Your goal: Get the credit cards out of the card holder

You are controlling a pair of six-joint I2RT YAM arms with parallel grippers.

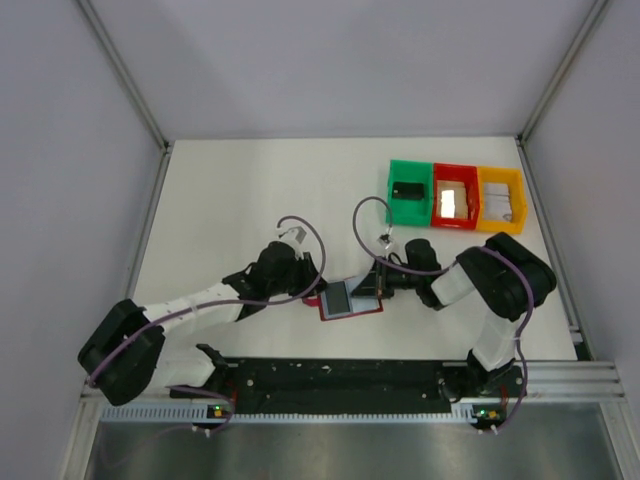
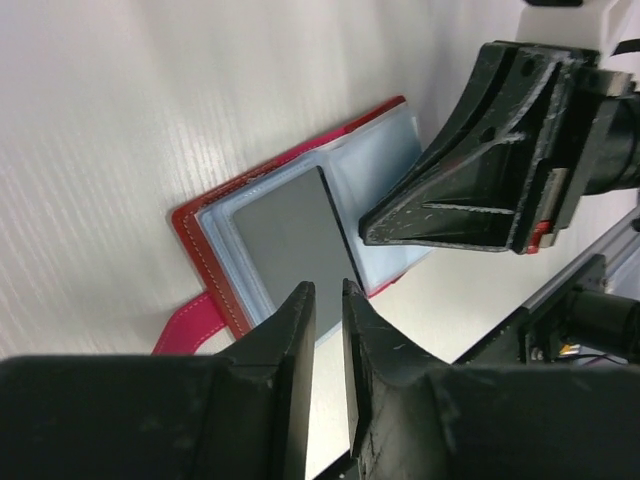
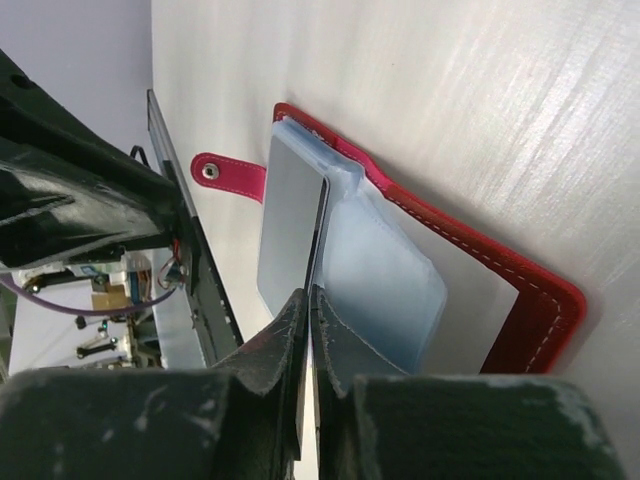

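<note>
The red card holder point(image 1: 350, 312) lies open on the table with clear plastic sleeves, a grey card point(image 2: 295, 245) in one of them and a white card point(image 3: 465, 300) beside it. Its red strap point(image 2: 188, 325) sticks out to the left. My left gripper is above the holder's left end, its fingertips close together with a narrow gap. My right gripper is at the sleeves beside the grey card's edge, fingertips nearly touching; whether anything is between them is unclear.
Green point(image 1: 410, 215), red point(image 1: 455, 218) and yellow point(image 1: 505, 215) bins stand at the back right with items inside. The table's back left is clear.
</note>
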